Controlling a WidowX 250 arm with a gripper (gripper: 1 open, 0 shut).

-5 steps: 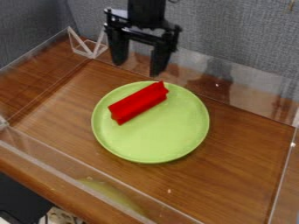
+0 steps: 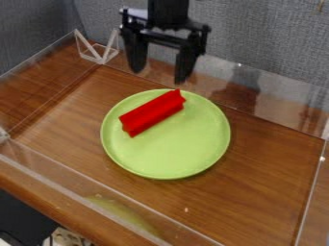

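A red block (image 2: 152, 111) lies diagonally on a round green plate (image 2: 167, 152), in the upper-left part of the plate. The dark gripper (image 2: 160, 61) hangs above and behind the plate at the top of the view, its two fingers spread open with nothing seen between them, clear of the red block.
The wooden table (image 2: 257, 192) is largely bare around the plate. A white wire-like object (image 2: 96, 50) stands at the back left. Transparent barriers run along the back and front edges, and a grey wall rises behind.
The gripper has moved slightly to the right. The block and plate look unmoved.
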